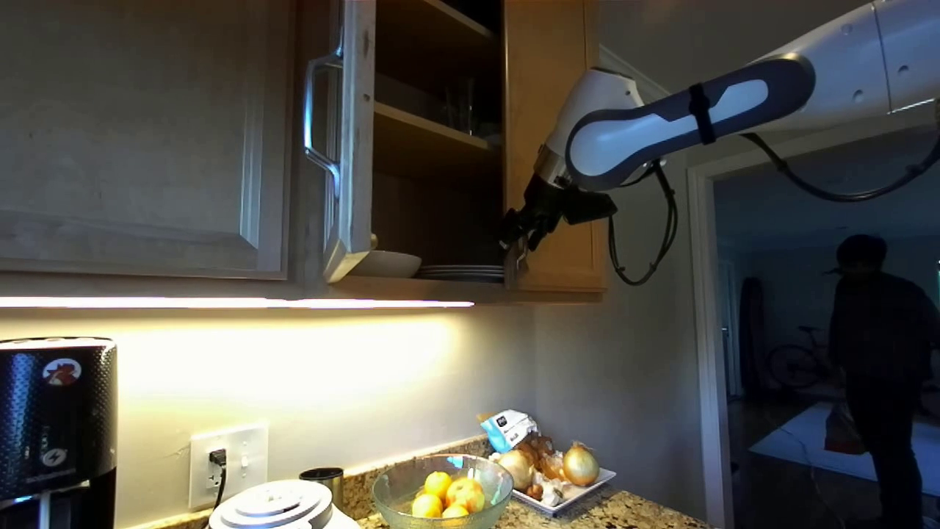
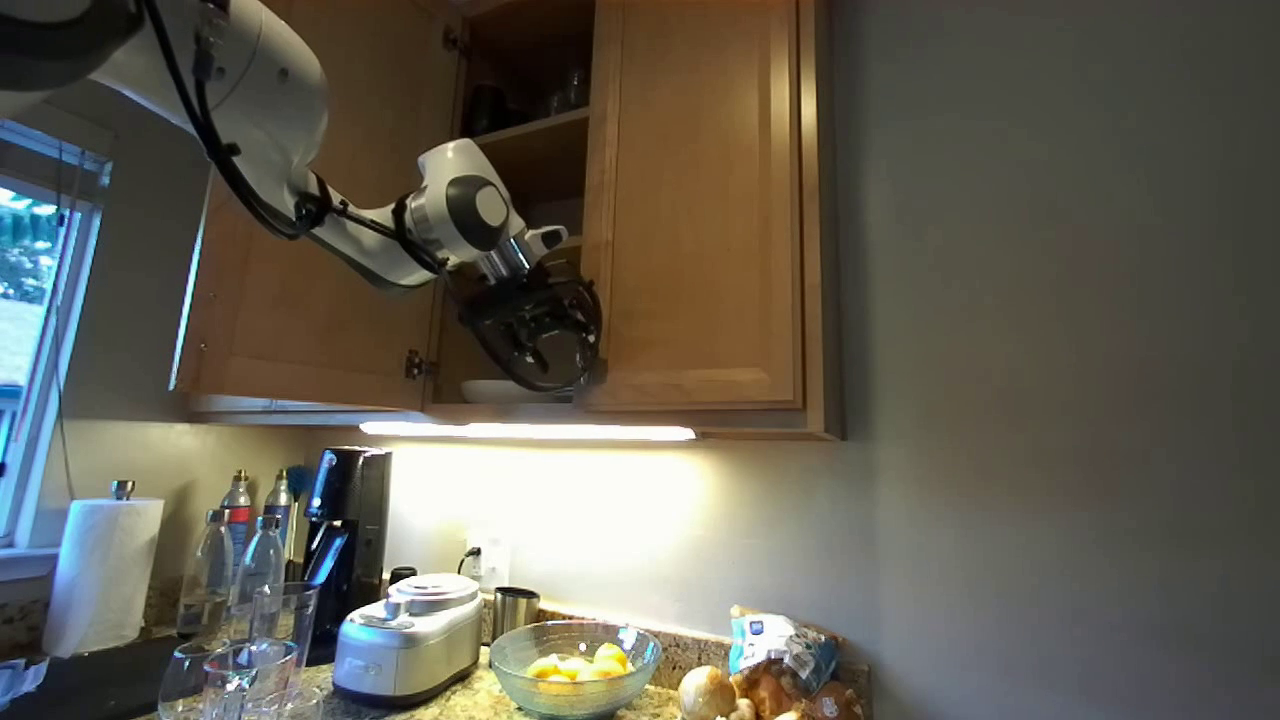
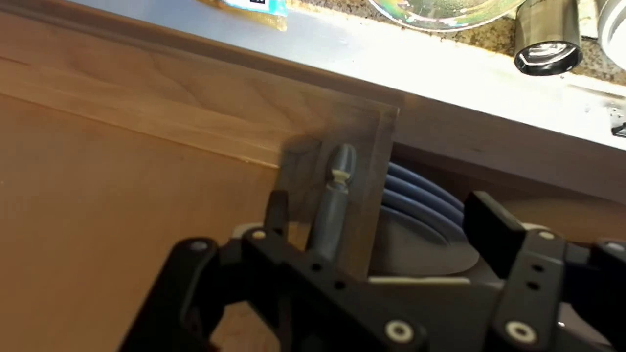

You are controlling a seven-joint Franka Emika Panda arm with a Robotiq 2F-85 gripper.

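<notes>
My gripper is open at the lower inner edge of the shut right cabinet door (image 2: pixel 702 216). In the wrist view that door's metal handle (image 3: pixel 333 217) shows between the spread fingers, closer to the left one, and its lower part is hidden behind the gripper. Exterior view 1 has the gripper (image 1: pixel 521 231) in front of the cabinet opening's right side, just above the handle's end. The left cabinet door (image 1: pixel 354 132) stands open, its own handle (image 1: pixel 310 114) facing left. Inside, stacked plates (image 1: pixel 460 272) and a white bowl (image 1: pixel 385 264) rest on the bottom shelf.
Below on the counter are a glass bowl of fruit (image 1: pixel 485 514), a plate of onions (image 1: pixel 577 498), a metal cup (image 2: pixel 516 610) and a white appliance (image 2: pixel 408 648). Glasses (image 2: pixel 246 672) stand at the left. A person (image 1: pixel 881 344) is in the far room.
</notes>
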